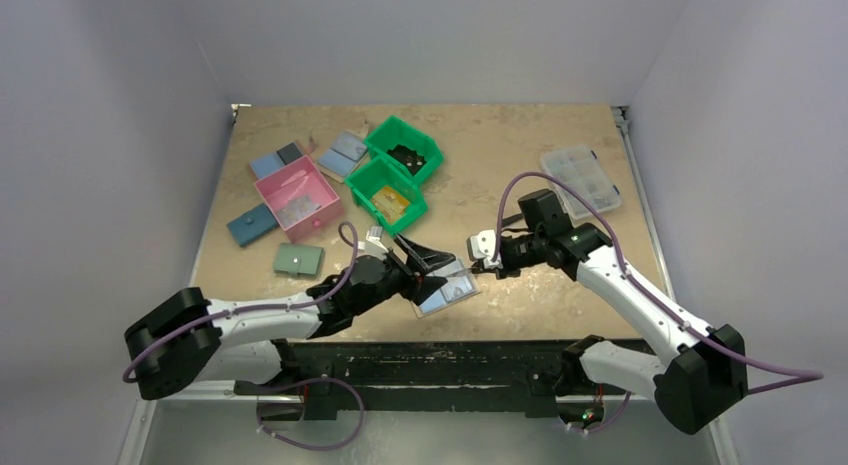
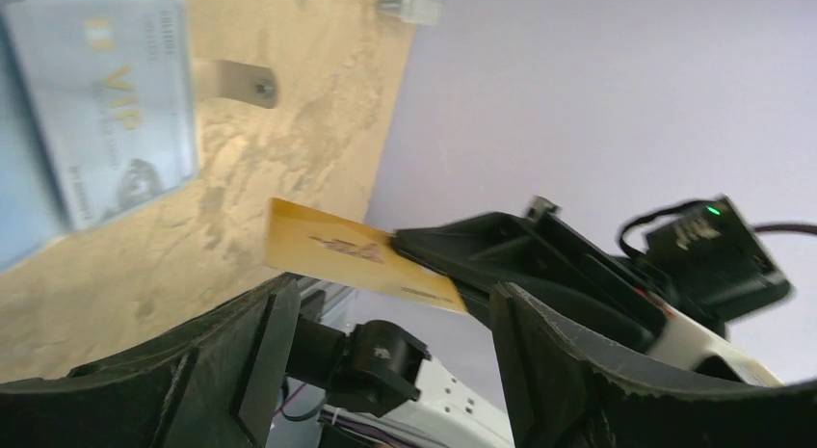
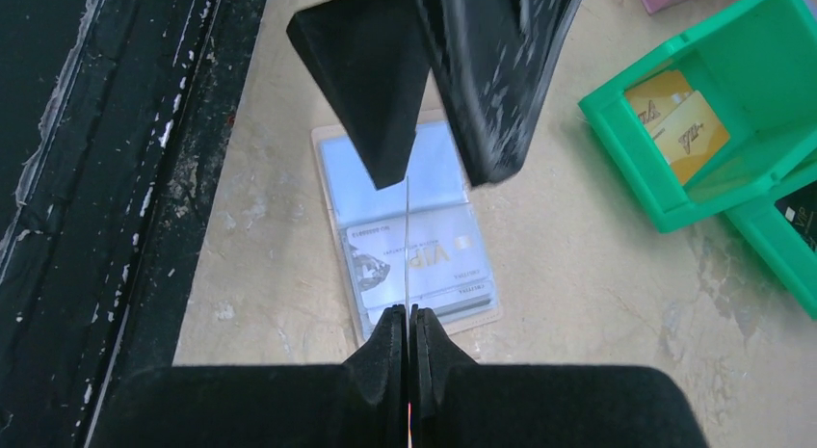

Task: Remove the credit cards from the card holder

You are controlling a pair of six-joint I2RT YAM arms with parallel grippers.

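Observation:
A card holder (image 1: 445, 290) lies open on the table, pale blue, with silvery VIP cards in it, seen also at the left of the left wrist view (image 2: 106, 101). My right gripper (image 1: 478, 268) is shut on a yellow card (image 2: 356, 250), held edge-on above the holder. My left gripper (image 1: 440, 270) is open, its fingertips just short of the card's free end.
Two green boxes (image 1: 395, 222), one with yellow cards, a pink box (image 1: 320, 215) and several wallets stand at the back left. A clear organiser (image 1: 585, 175) sits at the right.

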